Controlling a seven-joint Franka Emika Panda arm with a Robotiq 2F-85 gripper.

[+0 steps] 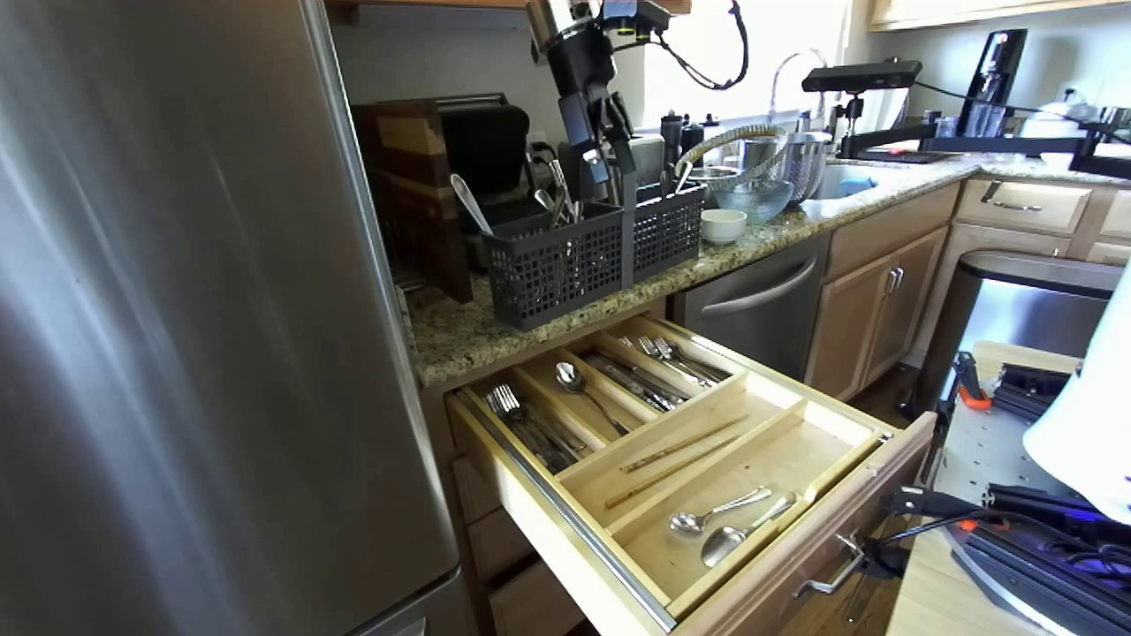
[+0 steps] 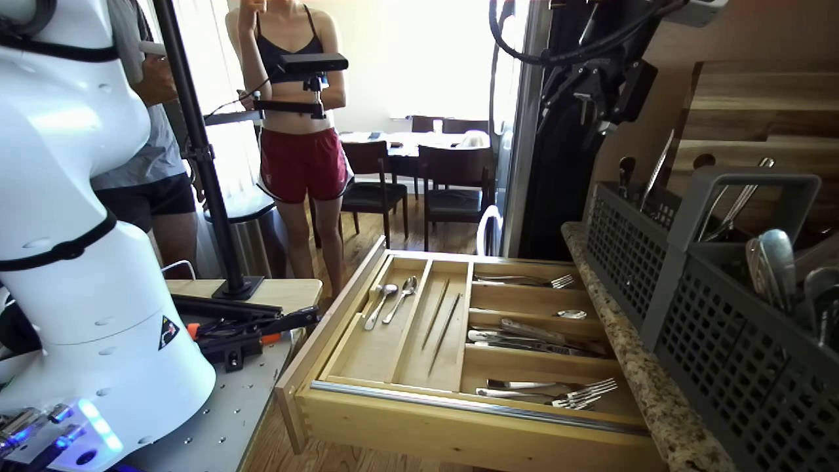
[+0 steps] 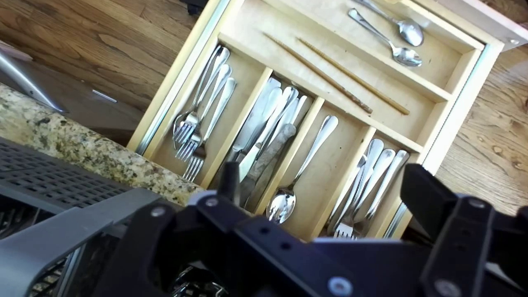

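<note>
My gripper hangs over the dark grey cutlery basket on the counter, its fingers apart. In the wrist view the two black fingers stand wide at either side, and nothing is between them. An open wooden drawer lies below, split into compartments. It holds forks at one end, knives, a single large spoon, and more forks. Two chopsticks and two spoons rest in the long front compartments. Utensils stick up from the basket, partly hidden by its walls.
A wooden cutting board stands behind the basket. The fridge borders the drawer on one side, the dishwasher on the other. Right of the basket sit a white bowl and a glass bowl. Two people stand beyond the drawer.
</note>
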